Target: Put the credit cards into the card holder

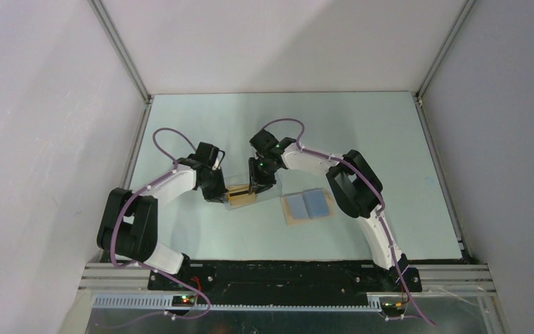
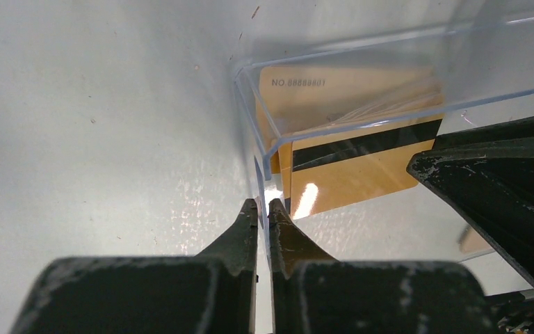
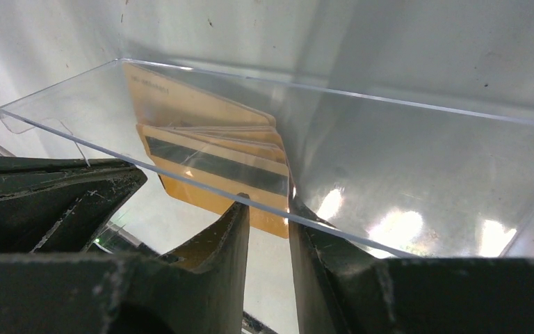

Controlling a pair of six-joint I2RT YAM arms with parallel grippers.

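Note:
A clear plastic card holder (image 1: 272,193) lies at table centre, several gold cards (image 2: 351,174) stacked in its left part, one with a black stripe. My left gripper has its fingertips nearly together at the holder's left end wall, which stands between them. My right gripper has its fingertips close by the holder's long wall, at the right end of the gold cards (image 3: 208,181); whether they grip anything cannot be told, as the clear wall overlaps them.
Right of the holder lie two blue-grey cards (image 1: 315,203) on a tan backing (image 1: 299,220). The table's back and front strips are clear.

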